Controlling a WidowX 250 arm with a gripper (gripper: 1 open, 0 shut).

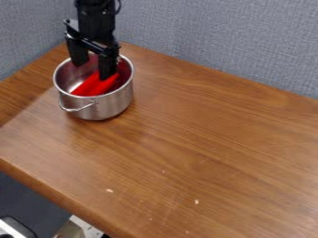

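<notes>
A steel pot [113,106] with a wire handle stands at the left of the wooden table. Inside it lies a red object [95,87], long in shape. My black gripper [93,61] hangs down into the pot over the red object, its fingers partly in front of it. Whether the fingers grip anything is unclear.
The table [211,158] is bare to the right and front of the pot. Grey padded walls [236,42] rise behind it, and the table's edge runs along the lower left.
</notes>
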